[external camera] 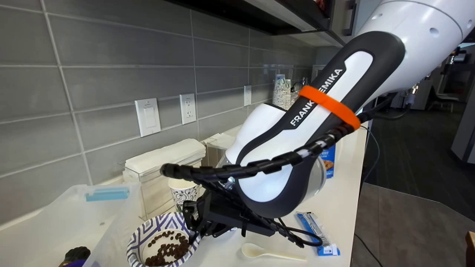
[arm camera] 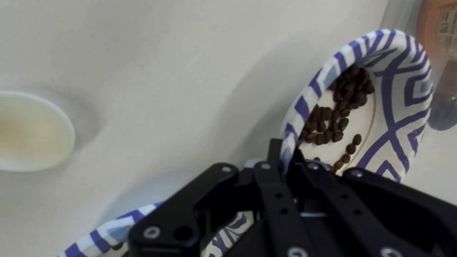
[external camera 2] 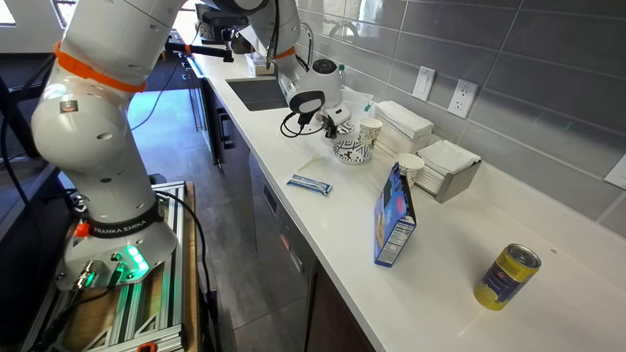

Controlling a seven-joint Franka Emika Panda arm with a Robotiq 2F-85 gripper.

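Note:
A paper bowl with a blue and white pattern [arm camera: 398, 107] holds dark coffee beans [arm camera: 330, 124]. My gripper is shut on its near rim, one finger inside the bowl and one outside. In exterior view 1 the same bowl [external camera: 138, 238] hangs at the left of the gripper [external camera: 192, 231], close to the clear bin. A second patterned bowl [arm camera: 96, 237] shows at the bottom of the wrist view, partly hidden by the gripper; exterior view 2 shows this bowl [external camera 2: 352, 153] on the counter, just in front of the gripper [external camera 2: 330, 130].
A clear bin [external camera: 107, 222] stands at the left. Behind the gripper are a paper cup [external camera: 183, 192] and a napkin holder [external camera: 156, 178]. A white spoon [external camera: 254, 250] and a blue packet [external camera: 317, 233] lie on the counter. Farther off stand a blue box [external camera 2: 394, 217] and a can [external camera 2: 507, 276].

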